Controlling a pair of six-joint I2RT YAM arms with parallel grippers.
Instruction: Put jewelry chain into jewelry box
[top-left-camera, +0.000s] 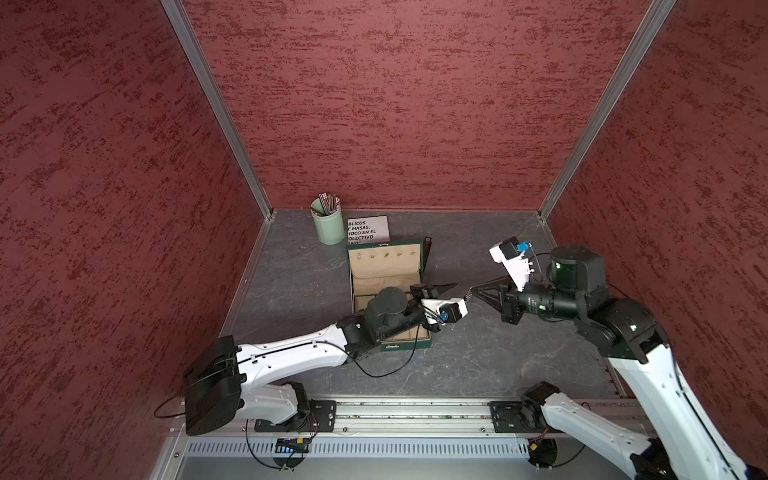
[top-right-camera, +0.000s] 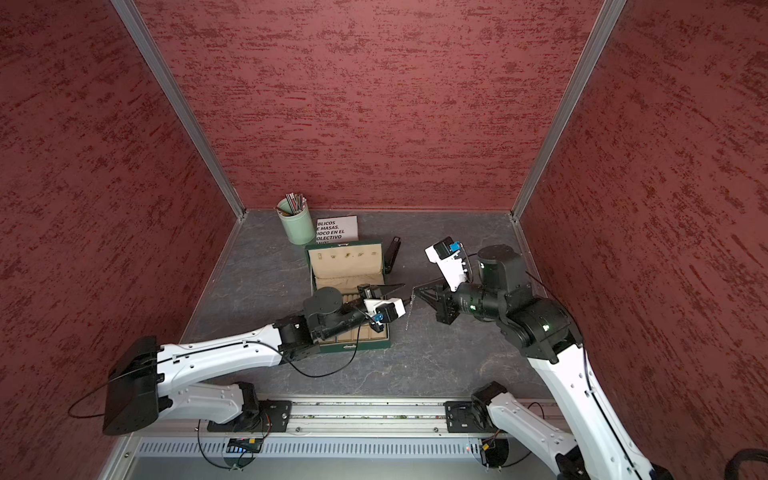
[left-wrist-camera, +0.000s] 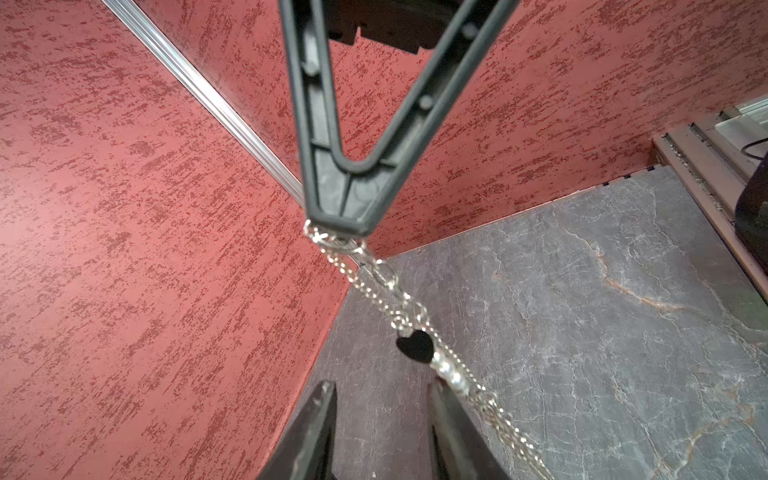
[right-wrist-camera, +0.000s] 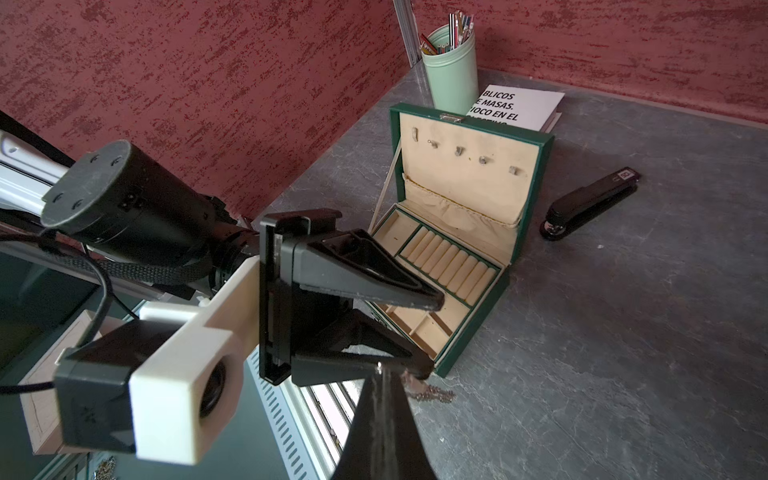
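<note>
A silver chain (left-wrist-camera: 455, 374) with a small dark heart dangles from the tip of my right gripper, which is shut on it, as the left wrist view shows. My left gripper stands open beside the hanging chain, its two fingers apart and pointing toward it; nothing shows held between them. The green jewelry box (top-right-camera: 344, 256), lined in beige, stands open behind my left arm, with hooks in the lid and ring rolls and compartments in the tray (right-wrist-camera: 449, 264).
A black stapler (right-wrist-camera: 589, 200) lies right of the box. A pencil cup (right-wrist-camera: 450, 76) and printed cards (right-wrist-camera: 516, 108) stand at the back. The table's right part (right-wrist-camera: 624, 336) is clear apart from my right arm above it.
</note>
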